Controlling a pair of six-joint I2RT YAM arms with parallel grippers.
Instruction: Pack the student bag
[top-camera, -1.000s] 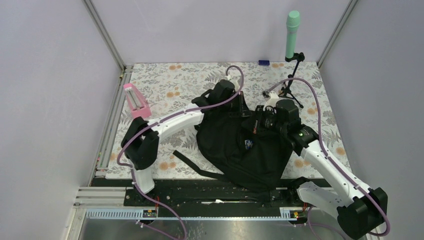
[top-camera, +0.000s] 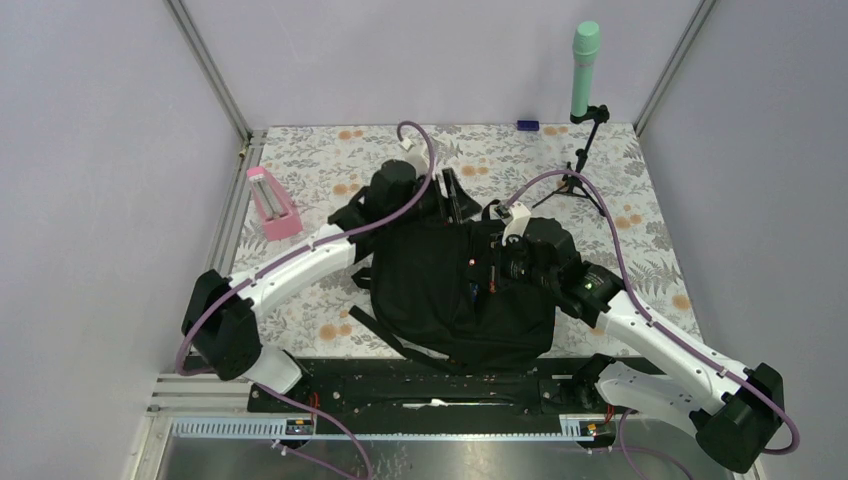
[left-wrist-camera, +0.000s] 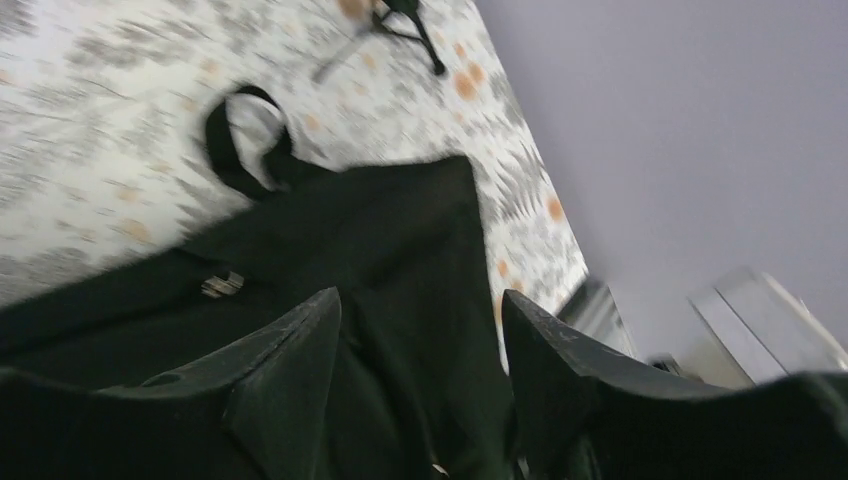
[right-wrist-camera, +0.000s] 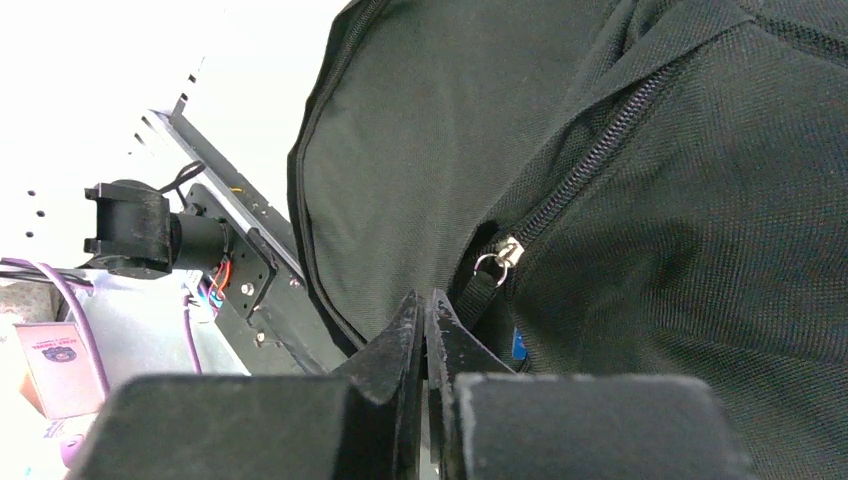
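A black bag (top-camera: 420, 290) lies flat on the patterned table, its zipper opening near the middle. Over the bag's far edge is my left gripper (top-camera: 458, 205); its fingers (left-wrist-camera: 290, 370) stand wide apart with bag fabric and the patterned table visible beyond them. My right gripper (top-camera: 497, 265) is over the bag's middle, pointing at the opening. In the right wrist view its fingertips meet close beside the zipper slider (right-wrist-camera: 508, 251) and its fabric pull (right-wrist-camera: 476, 298); nothing shows clearly between them. A bit of blue (right-wrist-camera: 519, 345) peeks out of the opening.
A pink holder (top-camera: 273, 203) stands at the table's left. A small dark-blue object (top-camera: 527, 125) lies at the back edge. At the back right, a tripod (top-camera: 580, 165) carries a green cylinder (top-camera: 584, 65). One strap (top-camera: 385, 335) trails off the bag's front left.
My left gripper moved a little to the left. The bag and my right gripper have shifted left; the bag's opening looks narrower.
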